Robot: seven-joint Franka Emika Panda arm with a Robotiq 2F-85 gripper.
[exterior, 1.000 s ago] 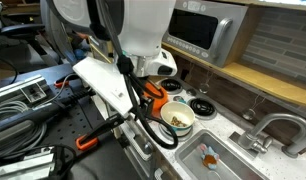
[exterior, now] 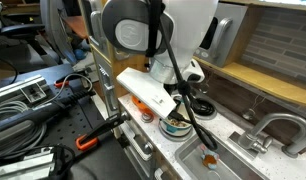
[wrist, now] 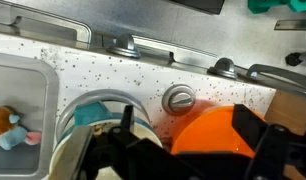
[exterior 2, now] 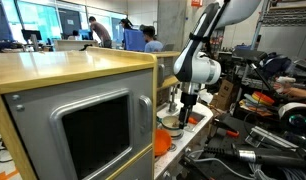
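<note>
In the wrist view my gripper stands open, its dark fingers (wrist: 121,138) wide apart with nothing held between them. Beneath the left finger is a round pot (wrist: 146,133) with a pale inside, and a teal piece (wrist: 91,112) shows at its rim. An orange round dish (wrist: 205,132) lies under the right finger. Between the fingers, a round metal knob (wrist: 178,98) is set in the speckled counter. Exterior view 1 shows the pot (exterior: 176,128) partly covered by the arm, and some of the orange dish (exterior: 143,108) to its left.
A small orange and blue toy (exterior: 210,160) lies in the sink (exterior: 243,170), right of the pot. A faucet (exterior: 258,130) rises behind the sink. Drawer handles (wrist: 158,50) run along the counter's front edge. Dark burners (exterior: 201,107) lie behind the pot.
The white arm has shifted back over the counter toward the pot and now covers much of it. A second ago the pot was in fuller view. The toy has stayed in the sink.
</note>
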